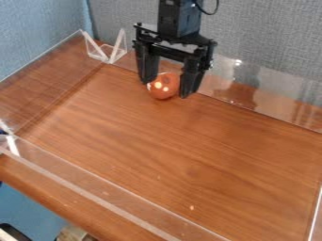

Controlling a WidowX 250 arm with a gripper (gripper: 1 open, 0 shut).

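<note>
My black gripper (168,75) hangs at the top middle, near the back of the wooden tray floor. Its two fingers stand apart on either side of a round orange object (163,88) with small pale spots, which rests low between and slightly behind them. Whether the fingers touch it I cannot tell; a gap seems to show.
A wooden floor (176,160) with clear low walls fills the view, mostly empty in front and to the right. Clear plastic edges form a V at the back left corner. Grey padded walls stand behind and left.
</note>
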